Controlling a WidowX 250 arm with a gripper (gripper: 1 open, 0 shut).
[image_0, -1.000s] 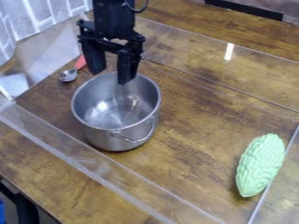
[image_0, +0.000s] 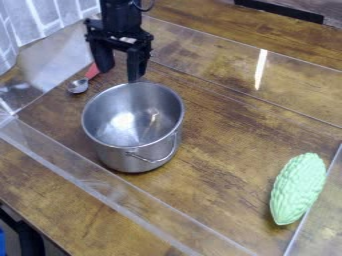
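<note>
My black gripper (image_0: 118, 58) hangs at the upper left, just beyond the far rim of a large steel pot (image_0: 132, 128), its two fingers spread apart with nothing visible between them. The pot stands on the wooden surface with a handle on its near side, and its inside looks empty. Behind it to the left, a small steel utensil (image_0: 78, 87) with a red part lies near the clear wall.
A pale green textured object, like a bitter melon (image_0: 297, 188), lies at the lower right. Clear walls line the left and lower edges of the wooden floor (image_0: 241, 120). The middle and upper right are free.
My gripper has moved away from the camera and slightly left, from above the pot's far part to beyond its rim. The pot and other objects look unmoved.
</note>
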